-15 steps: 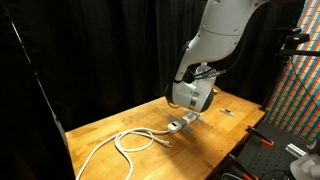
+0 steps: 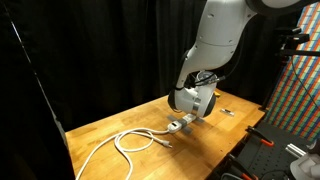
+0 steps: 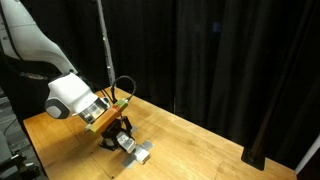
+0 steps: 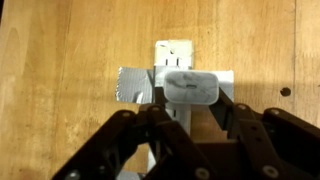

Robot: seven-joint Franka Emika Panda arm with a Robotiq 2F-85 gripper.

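Note:
A white power strip (image 4: 174, 52) is held to the wooden table by silver tape (image 4: 133, 86). Over its middle, my gripper is shut on a pale grey, rounded plug (image 4: 192, 87), which hides part of the strip below. Whether the plug touches the strip's sockets cannot be told. In the first exterior view the strip (image 2: 181, 124) lies beneath and just left of the arm's wrist; the arm hides the plug there. The second exterior view shows the gripper (image 3: 118, 136) low over the strip, with the fingers largely blending into dark parts.
A white cable (image 2: 118, 142) loops over the left of the table, with a loose plug end (image 2: 163, 142) near the strip. Small items (image 2: 227, 112) lie right of the arm. Wooden surface (image 3: 205, 150) is clear at the right in the second exterior view.
Compared with one second ago, the arm's wrist has come down toward the power strip. Little differs from a second ago.

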